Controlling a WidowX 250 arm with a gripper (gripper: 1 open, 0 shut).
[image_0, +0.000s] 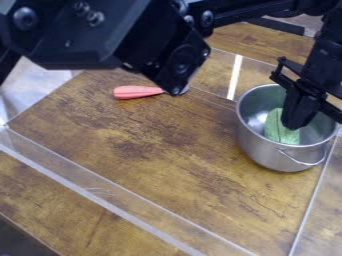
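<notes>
My black gripper (297, 112) reaches down into a steel pot (261, 150) at the right of the camera view, its fingertips low inside the rim. It looks shut, and I see nothing clearly held between its fingers. A green object (278, 132) lies inside the pot beside the fingertips, partly hidden by the gripper.
A pink utensil (136, 92) lies at the back left of the wooden table (134, 160), partly under the arm's overhead body. The middle and front left of the table are clear. Clear strips run along the front left and right.
</notes>
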